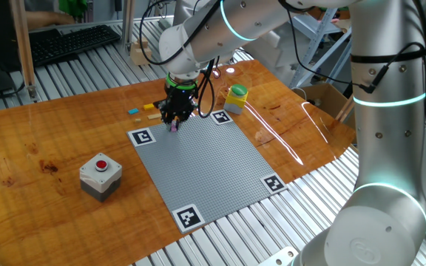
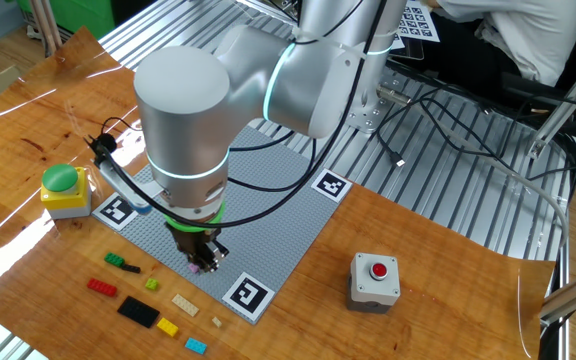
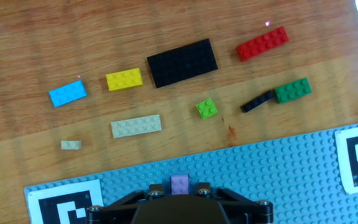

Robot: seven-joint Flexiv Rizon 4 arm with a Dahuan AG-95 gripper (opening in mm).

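Observation:
A small lilac brick (image 3: 179,184) shows at the baseplate's edge in the wrist view, between the two fingertips of my black gripper. Whether the fingers press on it or stand slightly apart from it is not clear. In exterior view 2 the gripper (image 2: 206,262) points down over the plate's edge, with the lilac brick (image 2: 194,268) low at its tips. Exterior view 1 shows a speck of the same brick (image 1: 174,128) under the fingers. The grey studded baseplate (image 1: 205,166) has marker squares at its corners. Whether the brick sits on its studs cannot be told.
Loose bricks lie off the plate: blue (image 3: 68,94), yellow (image 3: 124,79), large black (image 3: 182,63), red (image 3: 262,44), beige (image 3: 136,126), lime (image 3: 207,109), green (image 3: 293,90) and others. A red-button box (image 1: 100,176) and a green-button box (image 1: 236,98) stand beside the plate.

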